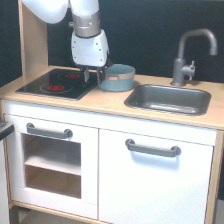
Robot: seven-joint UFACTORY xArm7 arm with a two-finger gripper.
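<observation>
A white robot arm reaches down from the top left, its gripper [94, 72] hanging above the right back part of the black stovetop [48, 87], just left of a grey-blue pot [118, 85]. Whether its fingers are open or shut is hard to make out at this size. The pot sits on the wooden counter between stovetop and sink.
A steel sink [166, 98] with a tall faucet [181, 62] is on the right. Below, the toy kitchen has a closed oven door with a window [52, 160] and a closed white cabinet door [150, 185]. A wooden side panel [34, 35] rises at the left.
</observation>
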